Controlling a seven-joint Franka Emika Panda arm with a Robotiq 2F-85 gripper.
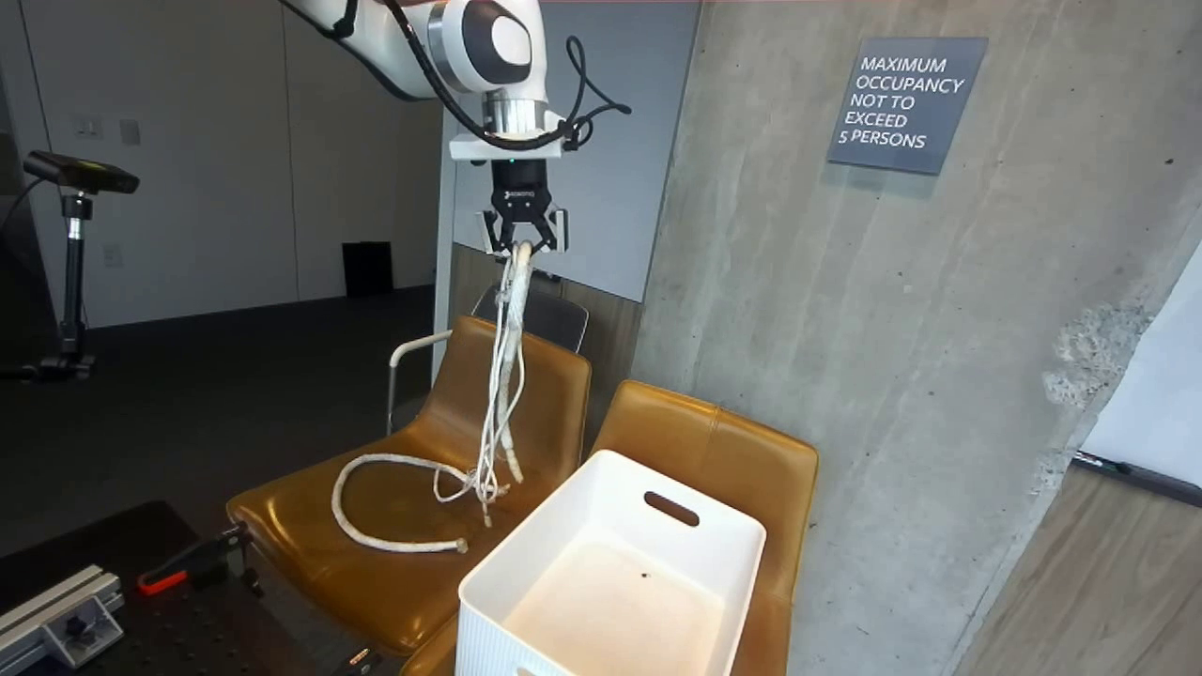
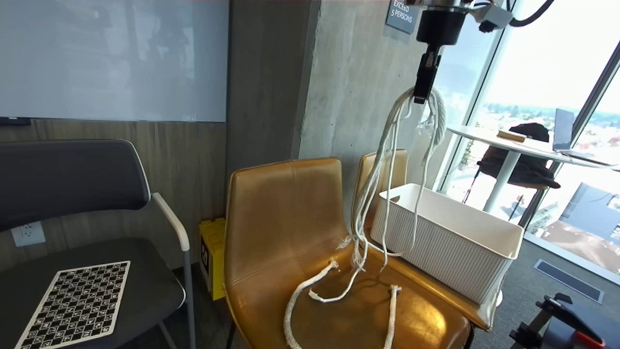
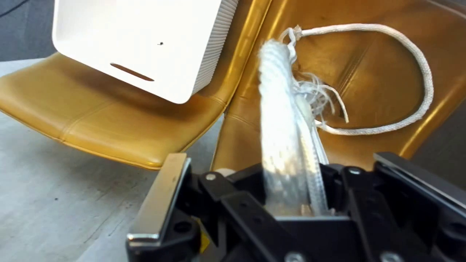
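Observation:
High above the left tan chair (image 1: 439,439), my gripper (image 1: 525,241) is shut on a bundle of white ropes (image 1: 513,321). Thick rope and thinner cords hang down in loops, their lower ends reaching the seat. In exterior view 2 the bundle (image 2: 378,168) drapes over both sides of the fingers. Close up in the wrist view, a thick white rope (image 3: 281,118) runs from between the fingers, hiding their tips. A curved length of rope (image 1: 338,496) lies on the seat; the wrist view shows this curve (image 3: 426,78) as well.
An empty white bin (image 1: 614,563) with handle slots stands on the right tan chair (image 1: 721,451), close beside the left one. A dark chair (image 2: 69,186) bears a patterned board (image 2: 78,305). Clamps (image 1: 192,563) lie at the lower left.

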